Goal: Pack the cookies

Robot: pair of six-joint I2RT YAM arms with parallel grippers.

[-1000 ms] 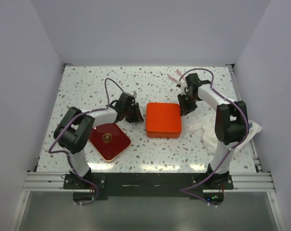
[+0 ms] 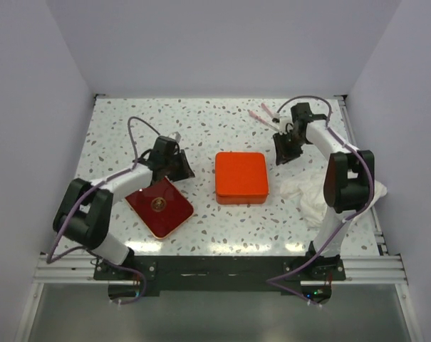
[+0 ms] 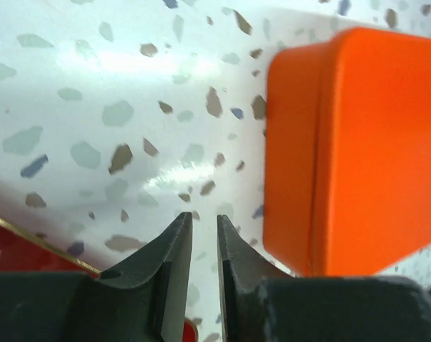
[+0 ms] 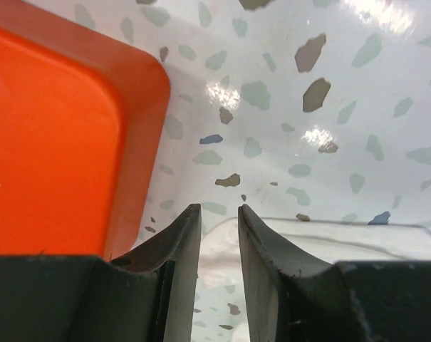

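An orange closed box (image 2: 241, 174) sits upright in the middle of the table, filling the right side of the left wrist view and the left side of the right wrist view. A dark red tray (image 2: 170, 215) with a gold emblem lies at the left. My left gripper is left of the box and apart from it, its fingers slightly parted with nothing between them. My right gripper is right of the box, also apart from it, fingers parted and empty.
A crumpled white cloth (image 2: 308, 196) lies at the right, below my right gripper. Pale pink sticks (image 2: 258, 116) lie at the back right. The table (image 2: 208, 121) is clear at the back middle and at the front middle.
Both grippers have moved outward from beside the orange box, the left one leftward and the right one rightward. The box has stayed in about the same place.
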